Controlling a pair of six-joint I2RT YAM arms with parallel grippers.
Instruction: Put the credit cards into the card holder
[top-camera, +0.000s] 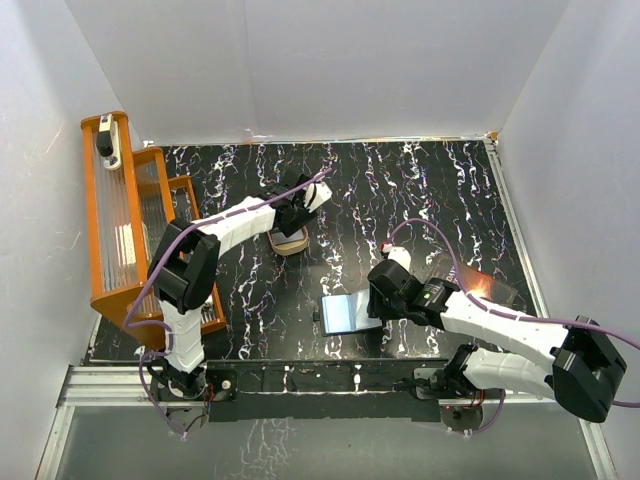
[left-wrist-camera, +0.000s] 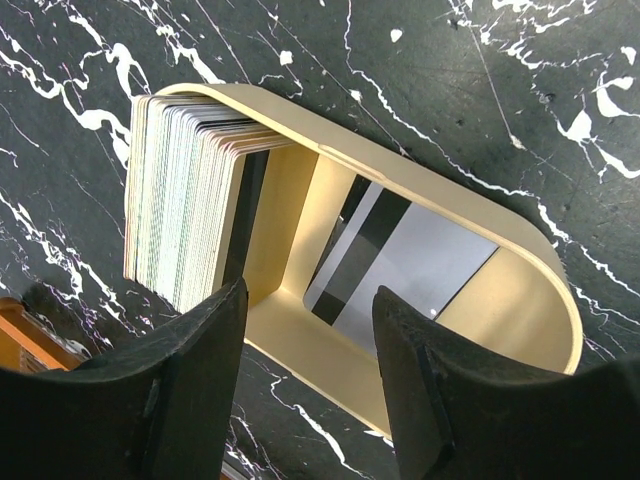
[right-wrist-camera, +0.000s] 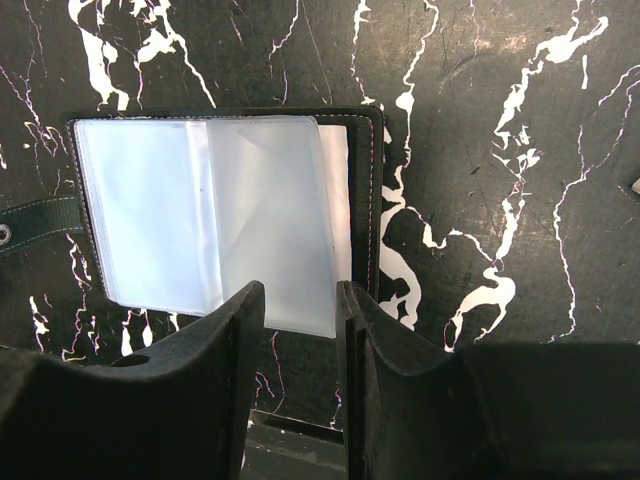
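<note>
In the left wrist view, a beige oblong box (left-wrist-camera: 405, 185) holds a thick stack of cards (left-wrist-camera: 170, 200) on edge at its left end. A grey-white card with a black stripe (left-wrist-camera: 395, 262) lies tilted inside the open part. My left gripper is over the box, open, its fingers apart and empty. The card holder (right-wrist-camera: 364, 185) lies unfolded, with clear sleeves (right-wrist-camera: 270, 210) and a white sheet or card edge at its right side. Over its lower right part my right gripper stands partly open; whether its tips touch the sleeve cannot be told.
An orange-framed rack (top-camera: 112, 240) stands along the left edge of the table. At the right, a flat transparent item with an orange glint (top-camera: 480, 285) lies near the right arm. The back and middle of the dark marbled table are free.
</note>
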